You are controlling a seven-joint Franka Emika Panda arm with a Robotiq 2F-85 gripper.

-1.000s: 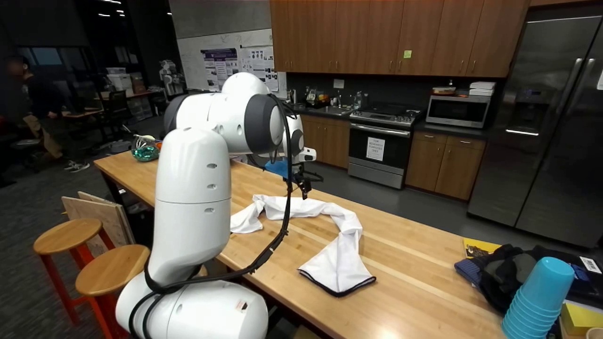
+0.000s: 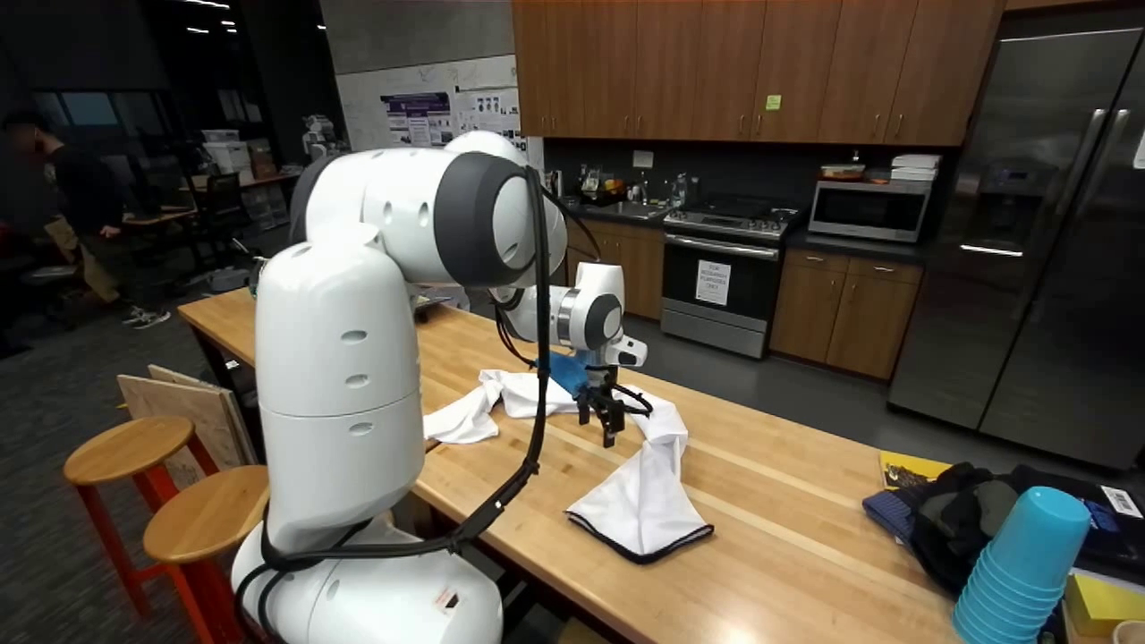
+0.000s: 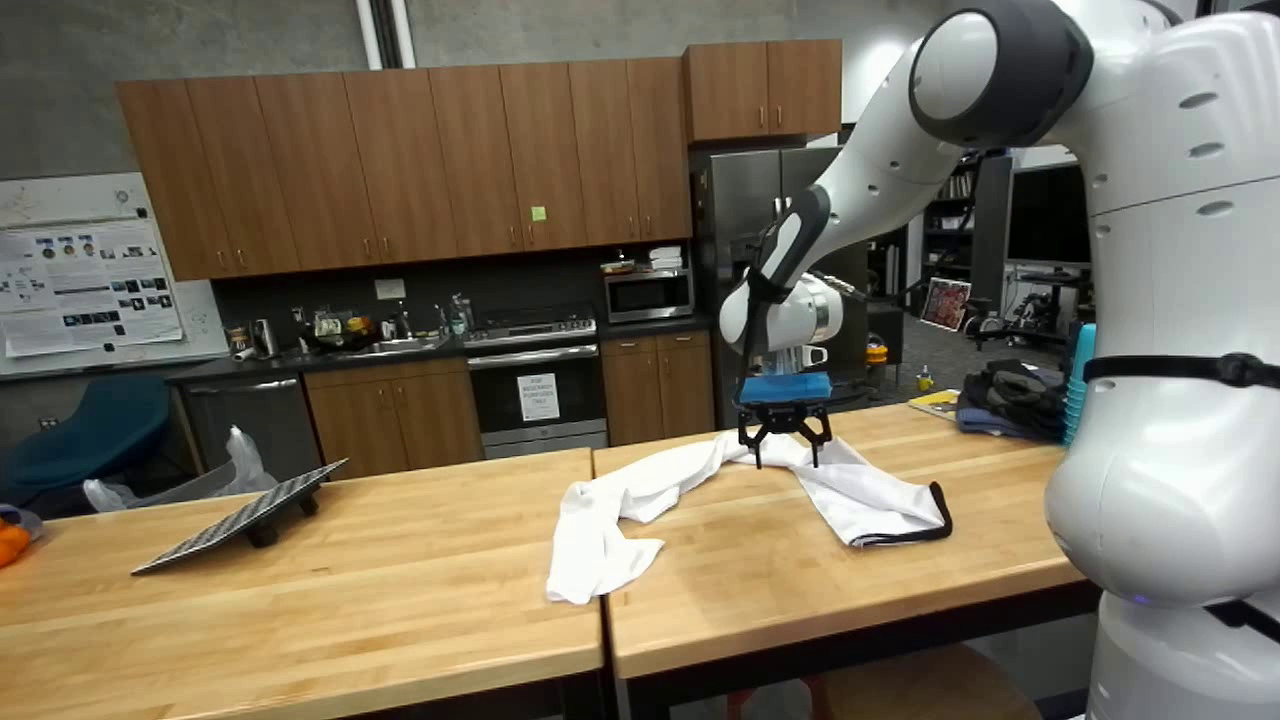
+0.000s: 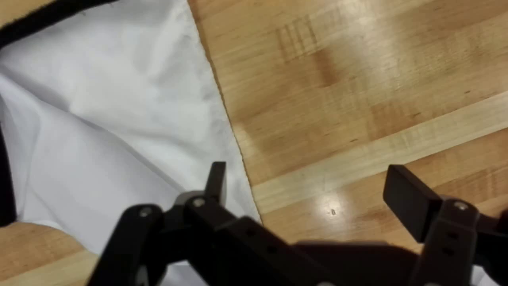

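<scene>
A white cloth [image 2: 644, 483] with a black hem lies in a bent, bunched strip across the wooden table [image 2: 784, 504]. In exterior view 2 one end of the cloth [image 3: 594, 540] reaches to the seam between two tabletops, and its black-edged end spreads to the right. My gripper [image 3: 788, 462] hangs low over the inner side of the cloth's bend, fingers wide apart. From the wrist, the cloth [image 4: 119, 95] fills the left side, under the left finger [image 4: 216, 183]; the right finger [image 4: 412, 202] is above bare wood. Nothing is between the fingers.
Stacked blue cups [image 2: 1020, 569] and a pile of dark clothing [image 2: 955, 515] occupy the table's right end. A tilted dark panel [image 3: 246, 516] stands on the left tabletop. Bare wood lies in front of the cloth.
My gripper has come down and toward the near right, from beyond the cloth to low over its bend. The cloth looks unmoved.
</scene>
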